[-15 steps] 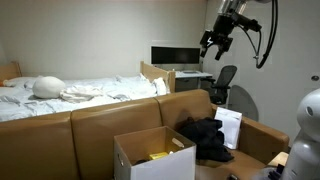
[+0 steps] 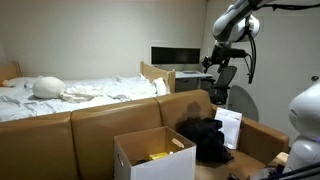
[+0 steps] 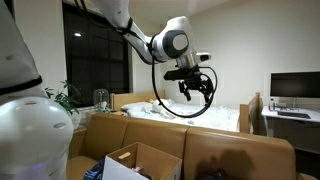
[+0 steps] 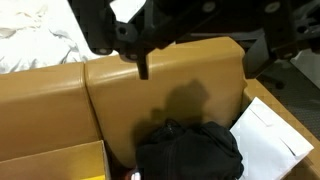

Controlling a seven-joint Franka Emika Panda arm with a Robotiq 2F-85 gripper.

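Observation:
My gripper is open, its two fingers (image 4: pixel 143 66) wide apart and nothing between them. It hangs high above the brown sofa (image 4: pixel 175 80), as exterior view 1 and exterior view 2 also show. Below it in the wrist view lies a crumpled black cloth (image 4: pixel 190 155) on the seat, well clear of the fingers. Beside the cloth stands an open cardboard box (image 2: pixel 155 158), white outside, with something yellow (image 2: pixel 158 155) inside. A white sheet or folder (image 2: pixel 228 127) leans on the sofa at the cloth's other side.
Behind the sofa is a bed (image 2: pixel 110 90) with rumpled white bedding. A desk with a monitor (image 2: pixel 175 56) and an office chair (image 2: pixel 222 85) stand farther back. Open air separates the gripper from the sofa's back.
In exterior view 1 my gripper has come down and the arm has swung into a lower pose. The cloth, box and white sheet have stayed where they were.

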